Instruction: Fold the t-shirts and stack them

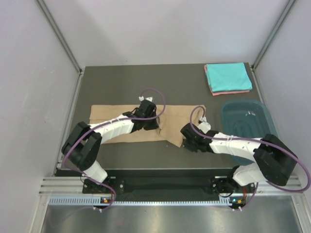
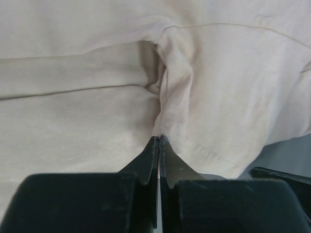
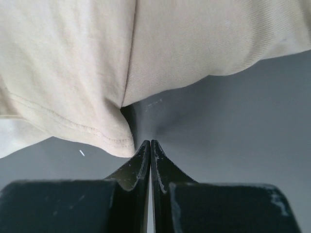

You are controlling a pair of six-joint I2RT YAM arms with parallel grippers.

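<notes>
A beige t-shirt (image 1: 121, 137) lies spread across the middle of the table, its right part (image 1: 177, 121) folded and bunched. In the left wrist view, my left gripper is shut on a raised ridge of this fabric (image 2: 176, 104). My right gripper is shut with nothing between its fingers. It stands just right of the shirt's hemmed corner (image 3: 121, 145), with grey table beneath it. From above, the right gripper's tips (image 1: 183, 144) are partly hidden by the arm.
At the back right is a folded turquoise shirt (image 1: 228, 76) on top of a pink one (image 1: 232, 92). A teal bin (image 1: 248, 116) stands at the right, beside the right arm. Bare table (image 1: 141, 80) stretches behind the shirt.
</notes>
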